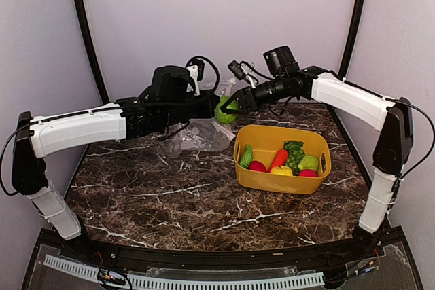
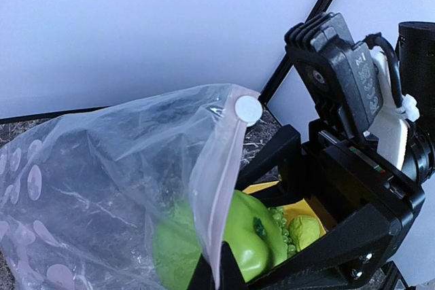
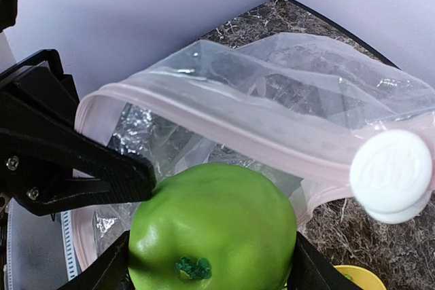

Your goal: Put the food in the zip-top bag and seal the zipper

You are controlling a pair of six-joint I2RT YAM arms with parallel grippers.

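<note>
My left gripper is shut on the edge of the clear zip bag (image 2: 95,188), holding it up near the pink zipper with its white slider (image 3: 389,171). A green bell pepper sits at the bag's mouth, partly behind the film in the left wrist view. My right gripper (image 1: 238,103) is around the pepper, its fingers on either side; in the right wrist view the lower fingertips are mostly hidden by the pepper.
A yellow bin (image 1: 251,181) with vegetables and fruit, among them a cucumber, carrot and leafy greens, stands on the marble table right of centre below the grippers. The table's front and left are clear.
</note>
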